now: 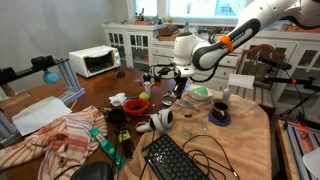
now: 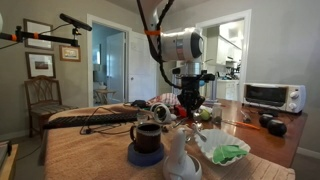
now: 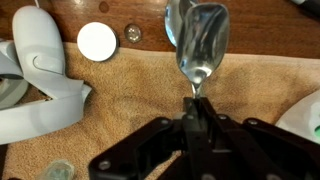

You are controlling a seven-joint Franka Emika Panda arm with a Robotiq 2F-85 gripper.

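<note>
In the wrist view a shiny metal spoon [image 3: 203, 42] points away from my gripper, its narrow handle between the dark fingers. My gripper is shut on that handle. The spoon is over the line where the tan mat [image 3: 150, 112] meets the dark wood. Partly covered by it is another shiny metal piece [image 3: 174, 20]. In the first exterior view my gripper [image 1: 181, 88] hangs near the table's middle, left of the white bowl [image 1: 201, 93]; the spoon is too small to make out clearly there.
A white curved object [image 3: 42, 60] and a white disc [image 3: 97, 41] lie left of the spoon. The dark mug [image 1: 220, 113], red container [image 1: 136, 105] and black keyboard [image 1: 185, 160] stand around the work area. A white toaster oven [image 1: 94, 61] sits at the back.
</note>
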